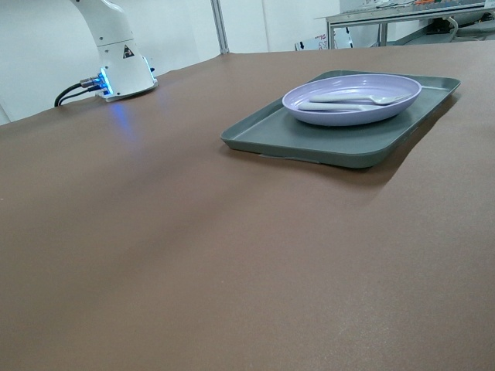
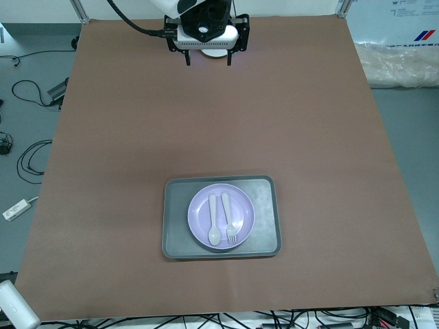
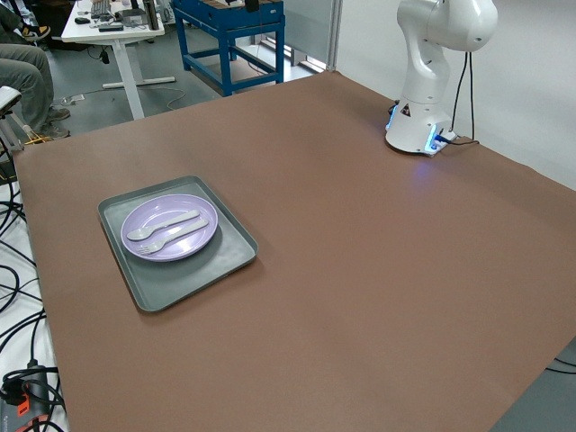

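Observation:
A grey-green tray [image 2: 177, 219] lies on the brown tabletop, toward the bottom centre of the left view, holding a lilac plate [image 2: 243, 209]. A white spoon [image 2: 213, 234] and a white fork [image 2: 228, 223] lie side by side on the plate. At the top of the left view, my gripper [image 2: 208, 59] hangs at the far end of the table, away from the tray, its two black fingers wide apart with nothing seen between them. The top and right views show the arm's white base, with the gripper out of frame or hidden.
The brown table [image 3: 360, 270] is otherwise bare, with wide free room around the tray. The white arm base [image 3: 414, 130] stands at the table's edge by a white wall. Cables [image 2: 31, 164] and equipment lie beyond the table's edges.

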